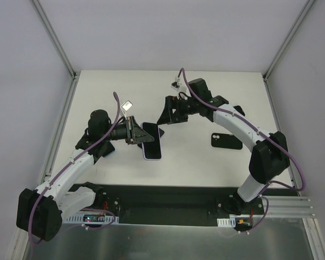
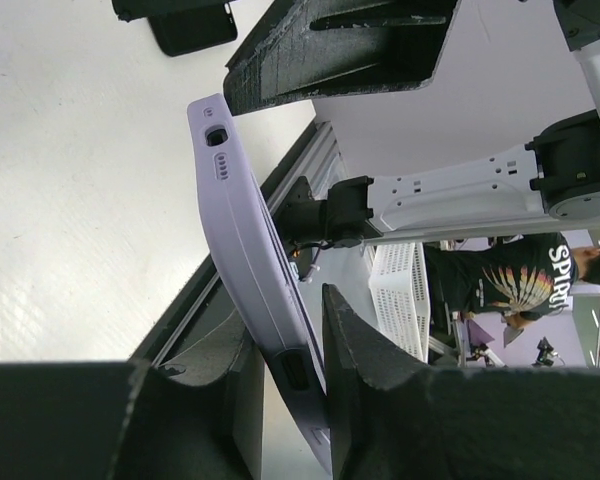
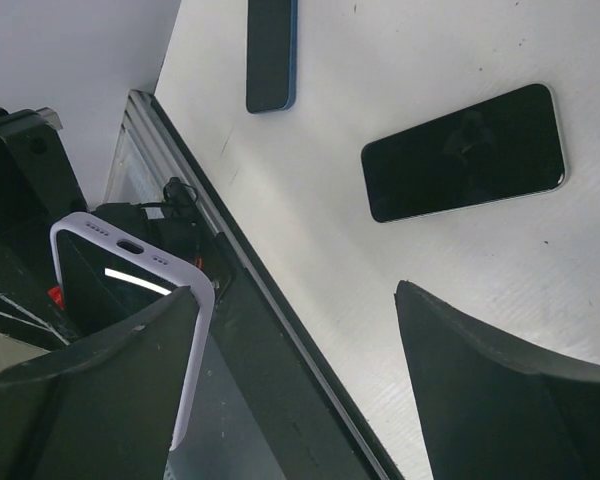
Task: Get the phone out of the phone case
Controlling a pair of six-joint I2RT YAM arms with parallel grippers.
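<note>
My left gripper is shut on the lower side edges of a phone in a lilac case, held tilted above the table. In the right wrist view the phone's dark screen faces out inside the lilac rim. My right gripper is open, and nothing shows gripped between its fingers. One of its fingertips is at the case's top corner; whether it touches cannot be made out. The phone appears seated in the case.
A loose black phone lies flat below the grippers, and a blue-edged one lies to the left. A black case with camera rings rests on the right, and another dark item is behind the right arm. The front centre is clear.
</note>
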